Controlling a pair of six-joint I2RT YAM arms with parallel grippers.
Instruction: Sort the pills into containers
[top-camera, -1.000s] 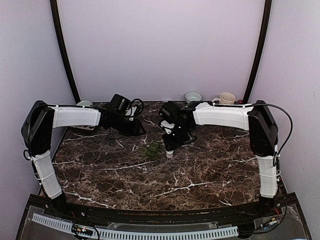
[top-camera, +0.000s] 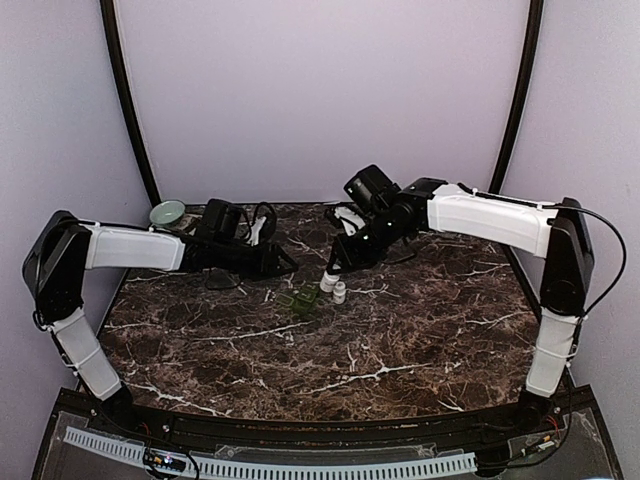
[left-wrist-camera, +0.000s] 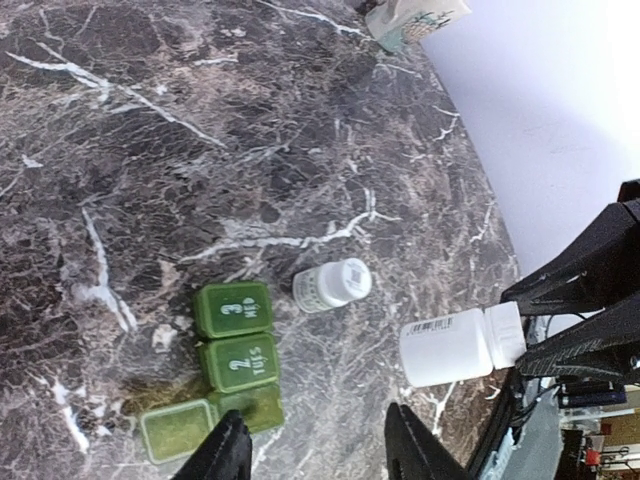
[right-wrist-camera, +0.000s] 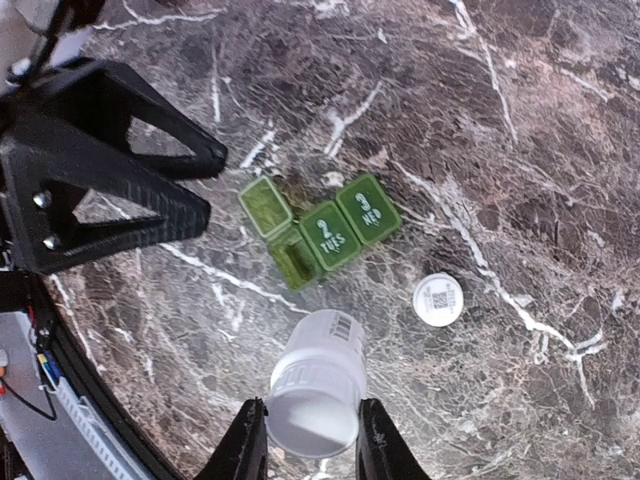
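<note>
My right gripper (top-camera: 335, 265) is shut on the cap of a white pill bottle, which hangs tilted above the table; in the right wrist view that bottle (right-wrist-camera: 320, 350) fills the space between the fingertips. A second white bottle stands upright on the table, its cap (right-wrist-camera: 438, 300) seen from above in the right wrist view. Beside it lies the green pill organizer (left-wrist-camera: 240, 362), with lids marked 2 TUES and 3 WED shut and one lid (left-wrist-camera: 177, 430) folded open. Over the organizer's left side, my left gripper is open and empty. No loose pills are discernible.
A pale green bowl (top-camera: 167, 212) stands at the back left. A light patterned mug (left-wrist-camera: 418, 20) shows at the top of the left wrist view. The marble table (top-camera: 250, 370) is clear in front and at the right.
The right gripper has risen and moved back with one bottle, revealing the second bottle on the table. Its arm now covers another bowl and the mug at the back right. The left arm has shifted slightly.
</note>
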